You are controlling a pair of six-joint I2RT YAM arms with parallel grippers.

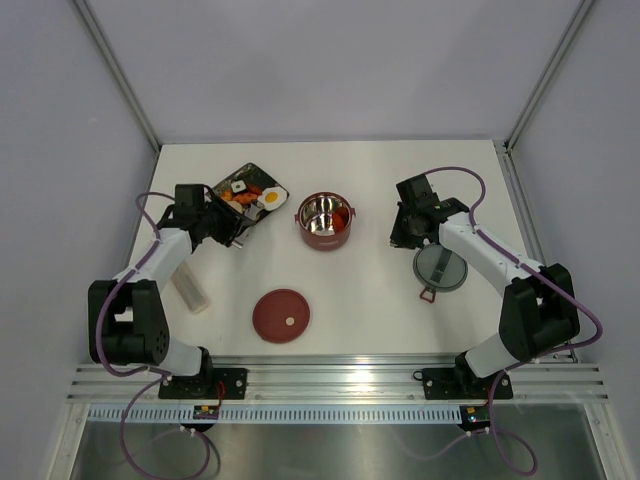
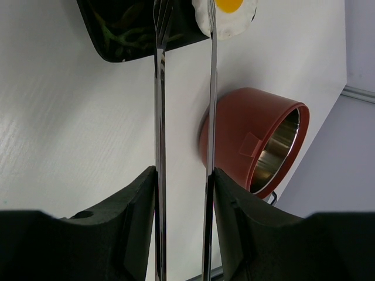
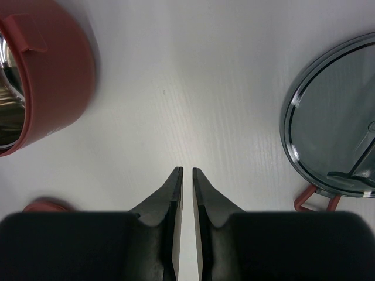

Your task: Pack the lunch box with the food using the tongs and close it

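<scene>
My left gripper (image 1: 236, 222) is over the black food tray (image 2: 123, 50) with long metal tongs open above it; the fried egg (image 2: 231, 12) lies by their tips, and orange pieces (image 1: 255, 191) and greens sit in the tray. The red lunch pot (image 1: 325, 236) stands at centre with a steel inside and something orange in it. My right gripper hangs over bare table right of the pot, its fingertips a narrow gap apart, holding nothing.
A red round lid (image 1: 281, 315) lies at the front centre, a grey round lid (image 1: 440, 267) with red handle at the right, and a pale oblong piece (image 1: 190, 287) at the left. The back centre is clear.
</scene>
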